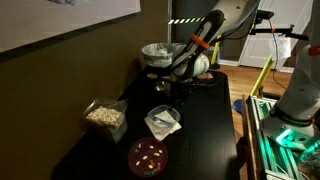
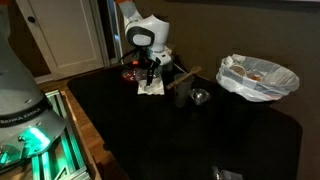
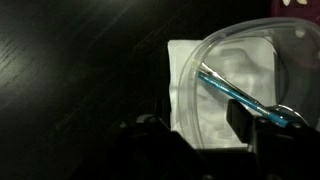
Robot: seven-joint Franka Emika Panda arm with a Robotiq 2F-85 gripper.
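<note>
A clear plastic container [image 3: 192, 95] rests on a white napkin [image 3: 182, 58] on the dark table. Inside it lies a spoon with a blue handle [image 3: 238, 95]. My gripper is open above the container's near side, and its two dark fingers show along the bottom of the wrist view. One finger [image 3: 245, 122] overlaps the spoon's handle in that view; whether they touch cannot be told. The other finger [image 3: 150, 132] appears outside the container's wall. From the first exterior view, the container [image 1: 160, 122] stands just in front of the gripper [image 1: 178, 98].
A red bowl [image 1: 134, 158] holding small pieces sits nearer that camera. Behind it to the left stands a clear tub of pale bits [image 1: 105, 116]. The other exterior view shows a lined white basket [image 2: 258, 80], a wooden spoon [image 2: 187, 74] and a metal bowl [image 2: 200, 97]. Much tabletop is bare.
</note>
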